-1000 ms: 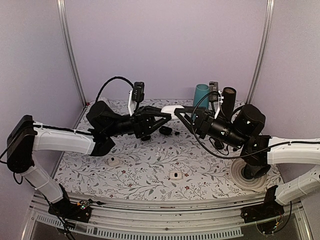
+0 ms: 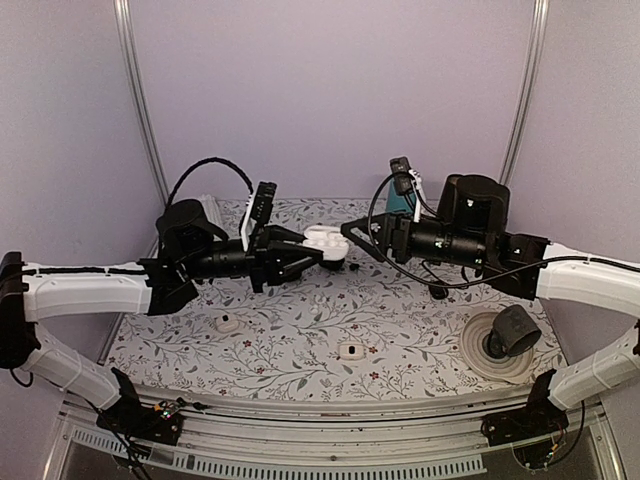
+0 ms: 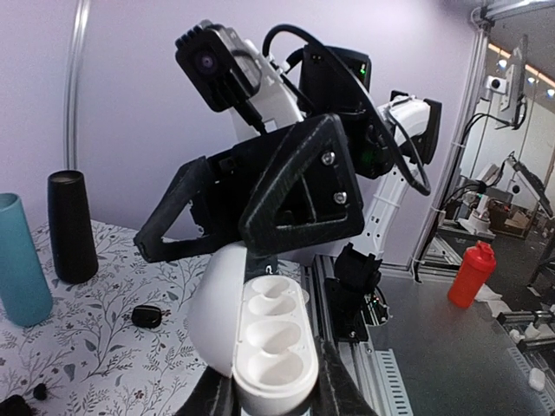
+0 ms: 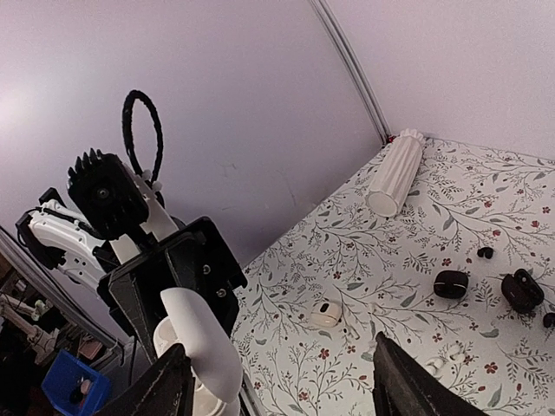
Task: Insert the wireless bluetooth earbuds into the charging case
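My left gripper (image 2: 312,250) is shut on the white charging case (image 3: 276,347), held up above the table. Its lid (image 3: 217,308) stands open, and the wells show no earbuds. Close by the lid, my right gripper (image 2: 352,235) is open; in the right wrist view its fingers (image 4: 169,386) are spread, with the lid (image 4: 201,342) beside the left one and bare table between them. Whether it touches the lid I cannot tell. Small white pieces that look like earbuds (image 4: 438,360) lie on the patterned table; they show faintly in the top view.
Two pale cases with dark spots (image 2: 228,323) (image 2: 351,351) lie on the table. Black cases (image 4: 451,283) (image 4: 522,291) and small black pieces (image 4: 486,252) sit farther off. A plate (image 2: 472,355) with a dark cup (image 2: 515,330) stands at right. The front middle is mostly clear.
A second ago the white case looked closed between the two grippers. Its lid now stands raised with the wells showing, and over the last second both grippers and the case have shifted left.
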